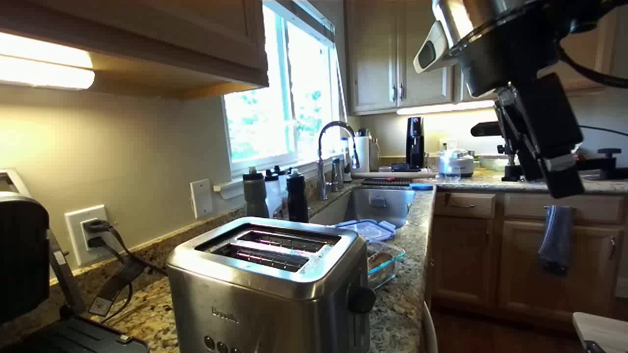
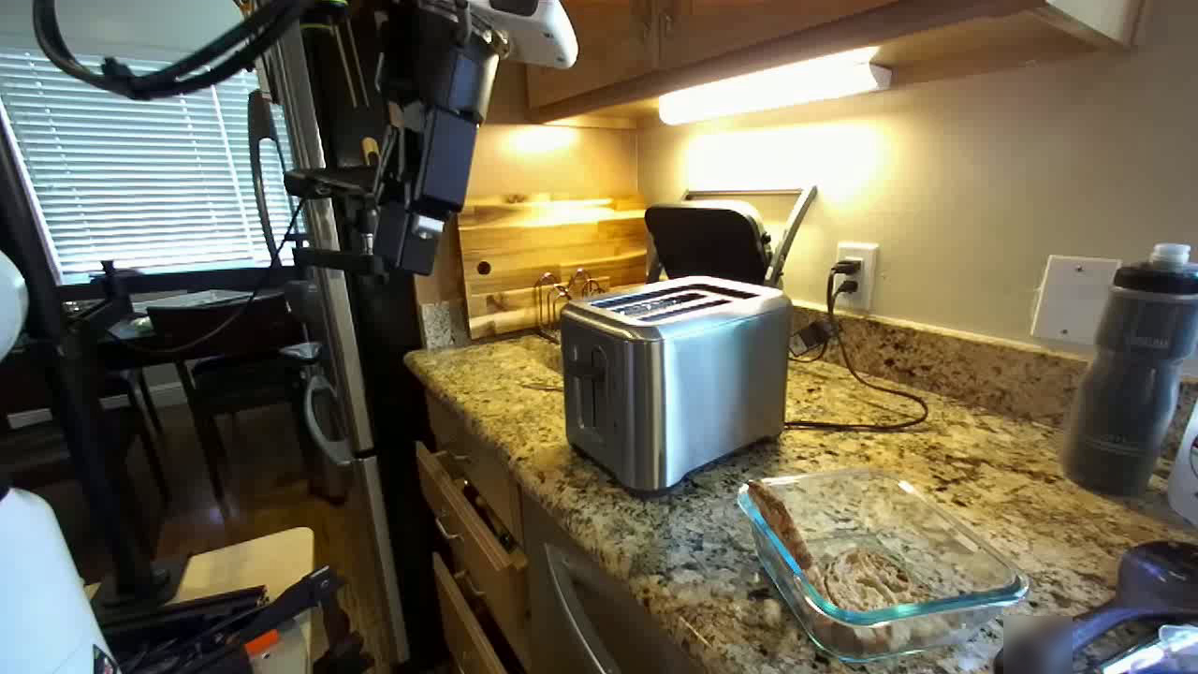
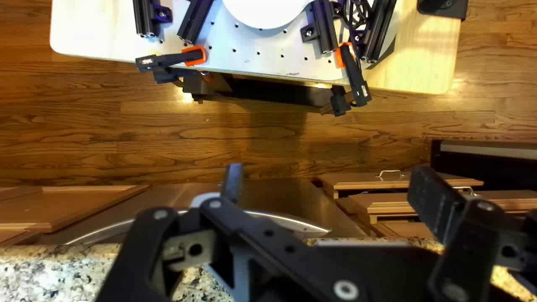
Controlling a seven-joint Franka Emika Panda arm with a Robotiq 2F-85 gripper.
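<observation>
High above the counter's front edge hangs my gripper, pointing downward. Its two black fingers stand wide apart in the wrist view, and nothing shows between them; the gripper is open. A steel toaster [image 2: 719, 382] with two long slots stands on the granite counter, its lever on the end face. I see no bread standing out of the slots [image 1: 274, 247]. Beside the toaster, a clear glass dish [image 2: 988, 595] holds brown bread: one slice [image 2: 865, 575] appears to lie flat and another [image 2: 780, 519] leans on the wall. The gripper is well clear of both toaster and dish.
Bottles [image 2: 1129, 382] line the wall, with a sink [image 1: 382, 203] beyond. A blue-edged lid [image 1: 366, 229] lies past the dish. The toaster's cord [image 2: 865, 425] crosses the counter behind it. Drawers [image 2: 466, 511] below stand partly pulled out. Over the counter hang cabinets [image 1: 147, 35].
</observation>
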